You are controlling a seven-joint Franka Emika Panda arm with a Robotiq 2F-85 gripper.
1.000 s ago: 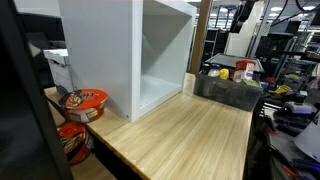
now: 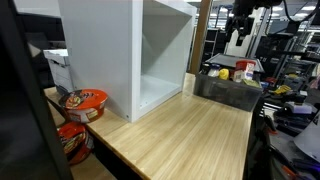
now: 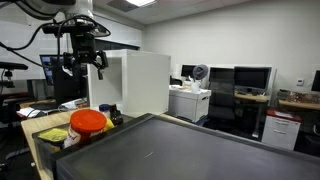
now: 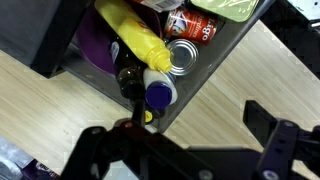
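Note:
My gripper (image 2: 239, 41) hangs open above the far end of the wooden table, with nothing between its fingers. In the wrist view its fingers (image 4: 262, 122) stand wide apart along the lower part of the picture. A grey bin (image 2: 228, 91) stands below it, full of groceries. From above I see a yellow bottle (image 4: 135, 32), a white bottle with a dark blue cap (image 4: 159, 90), a dark bottle (image 4: 129, 77), a red can (image 4: 193, 25) and a silver can lid (image 4: 182, 56) inside. A large red-orange lid (image 3: 87, 122) shows in exterior view 2.
A white open-fronted cabinet (image 2: 109, 65) stands on the table left of the bin. Red bowls (image 2: 83, 102) sit by its left side. Bare wooden tabletop (image 2: 178, 135) lies in front of the cabinet.
Over the last second my arm and gripper have come lower over the bin in exterior view 1. The bin and bowls have stayed in place.

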